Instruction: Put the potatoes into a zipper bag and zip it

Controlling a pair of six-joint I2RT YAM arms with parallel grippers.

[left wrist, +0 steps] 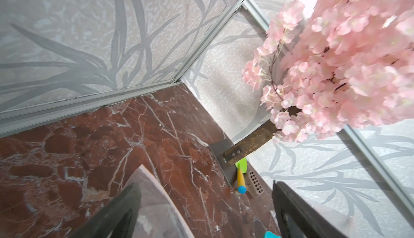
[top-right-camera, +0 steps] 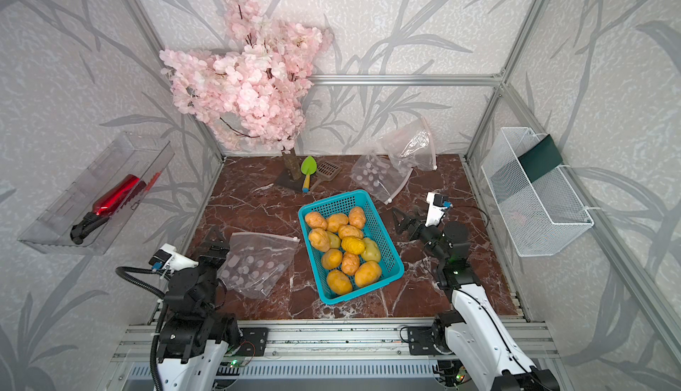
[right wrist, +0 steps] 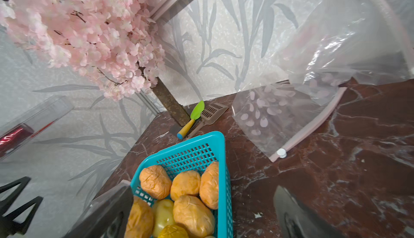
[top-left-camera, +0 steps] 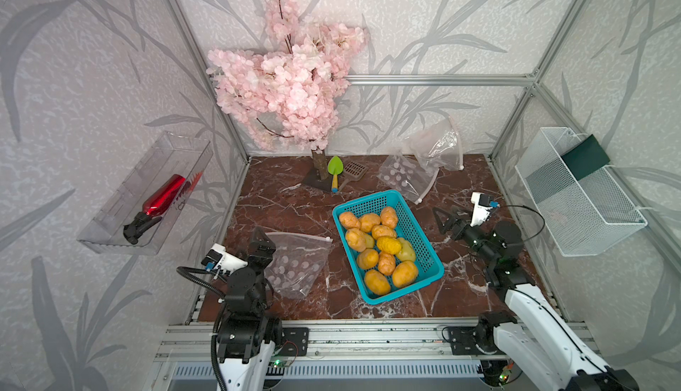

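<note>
A teal basket (top-left-camera: 340,215) full of potatoes (top-left-camera: 377,281) sits mid-table. A flat zipper bag (top-left-camera: 296,263) lies left of it, beside my open left gripper (top-left-camera: 259,238); in the left wrist view a corner of the bag (left wrist: 153,203) shows between the blurred fingers, not gripped. My right gripper (top-left-camera: 443,217) is open, right of the basket, with nothing held. More plastic bags (top-left-camera: 400,178) lie at the back right, one leaning on the wall (right wrist: 327,35).
A blossom branch (top-left-camera: 291,86) stands at the back left with a green trowel (top-left-camera: 335,165) and slotted spatula (top-left-camera: 354,171) by its base. A clear bin (top-left-camera: 99,238) hangs left, a white mesh rack (top-left-camera: 581,213) right. Table between rack and basket is mostly clear.
</note>
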